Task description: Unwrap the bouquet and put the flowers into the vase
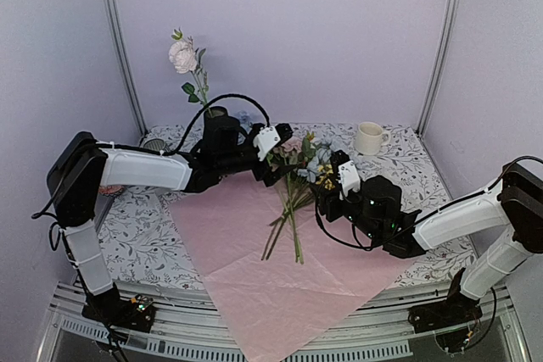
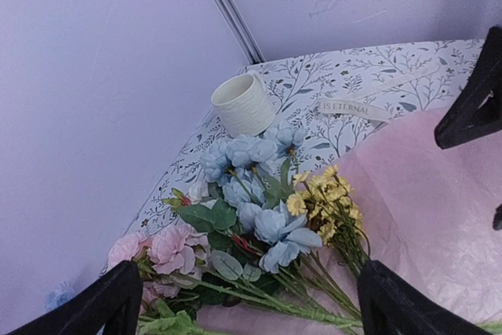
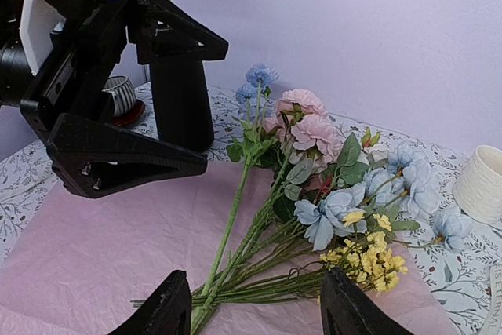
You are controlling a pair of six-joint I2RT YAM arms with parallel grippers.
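Note:
A black vase [image 3: 184, 103] stands at the back left, mostly hidden by my left arm in the top view; a white flower [image 1: 182, 57] rises from it. On pink paper [image 1: 254, 303] lies a loose bunch: pink flowers [image 3: 315, 137], blue flowers [image 3: 333, 211], yellow flowers [image 3: 370, 263] and a stem with small blue blooms [image 3: 261, 76]. My left gripper is open above the bunch's pink and blue heads, apart from them as the right wrist view suggests. Open too, my right gripper faces the stems from the right, near the yellow flowers, holding nothing.
A white mug [image 1: 371, 139] stands at the back right, near a lettered ribbon [image 2: 353, 108]. Behind my left arm at the left is a ribbed container [image 3: 119, 93]. The paper's front half is clear.

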